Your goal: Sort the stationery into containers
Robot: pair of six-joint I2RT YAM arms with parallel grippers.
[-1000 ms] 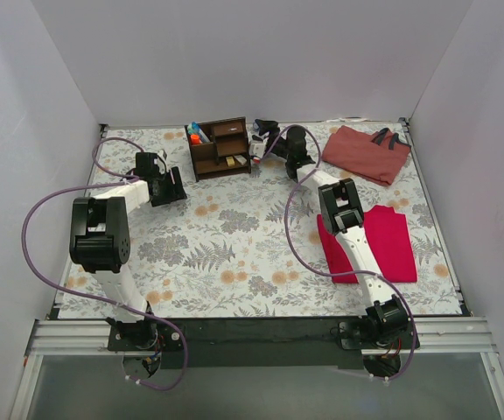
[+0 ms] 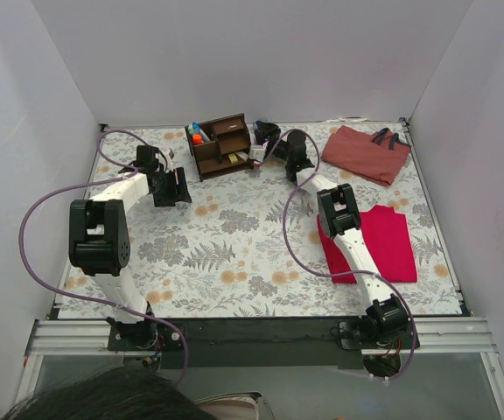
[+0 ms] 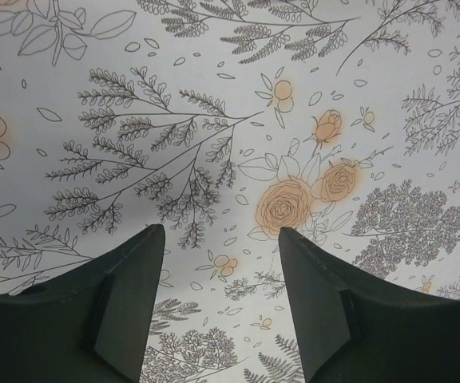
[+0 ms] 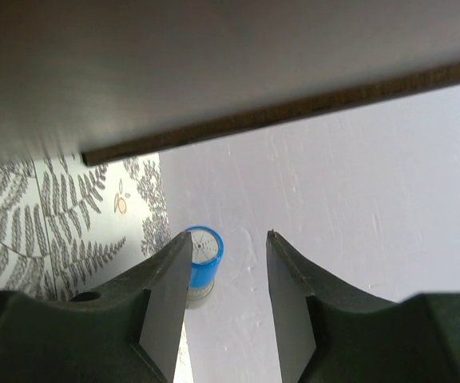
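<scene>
A dark brown wooden organizer [image 2: 220, 166] stands tilted at the back of the table, with blue and orange stationery [image 2: 198, 136] in its left part and small pale items [image 2: 237, 157] low on its right. Over the left of the table, my left gripper is open above bare cloth. Beside the organizer's right end is my right gripper; its fingers stand apart, and no object shows clearly held between them. A blue-rimmed cylinder [image 4: 204, 259] appears beyond the left finger, which partly covers it. A brown panel [image 4: 214, 72] fills the top of the right wrist view.
A reddish-brown cloth bag [image 2: 366, 155] lies at the back right. Nearer, a bright red cloth [image 2: 388, 245] lies partly behind the right arm. The middle of the flowered tablecloth [image 2: 234, 254] is clear. A grey wall rises close behind the organizer.
My left gripper has shifted slightly to the right and toward the front. The right arm has moved only a little, and the organizer tilts slightly more. At the front edge, a dark head has come into view.
</scene>
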